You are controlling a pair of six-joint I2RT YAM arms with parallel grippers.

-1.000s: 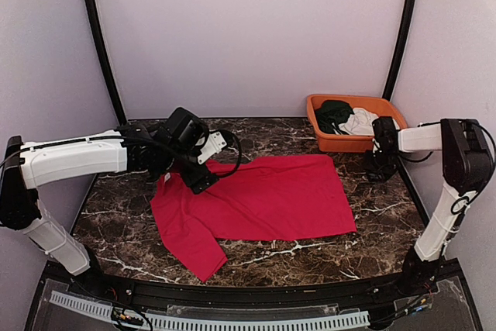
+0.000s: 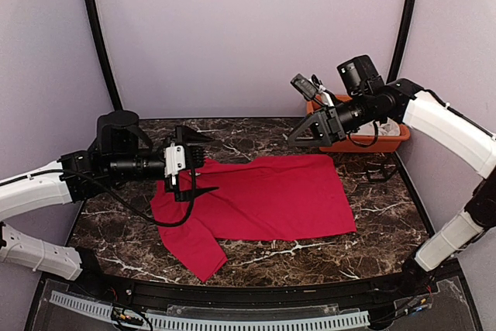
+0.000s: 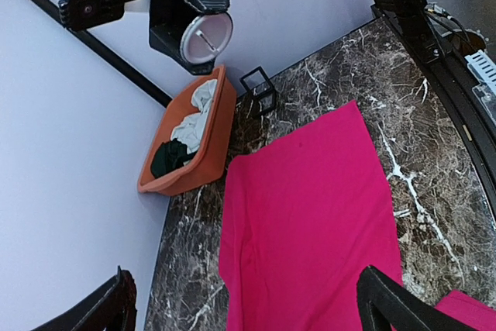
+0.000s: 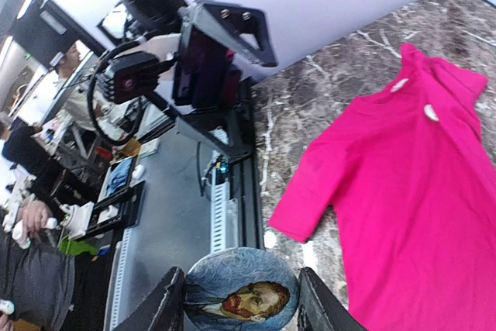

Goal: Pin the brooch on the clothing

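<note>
A red T-shirt [image 2: 263, 199] lies on the dark marble table, with two pale patches near its collar in the right wrist view [image 4: 431, 112]. My right gripper [image 2: 302, 137] is raised at the back right, shut on the round brooch [image 4: 240, 288], which shows a painted bearded face; its pinned back [image 3: 203, 36] faces the left wrist camera. My left gripper [image 2: 203, 162] stands open over the shirt's left part, its fingers wide apart with nothing between them.
An orange bin [image 2: 391, 139] holding white and dark cloth stands at the back right, behind the right arm. A small black stand [image 3: 260, 91] sits beside it. Bare marble [image 2: 325, 261] shows around the shirt.
My right arm has risen from beside the black stand at the right and moved left, toward the middle. My left gripper has turned, its fingers now spread wide in the top view.
</note>
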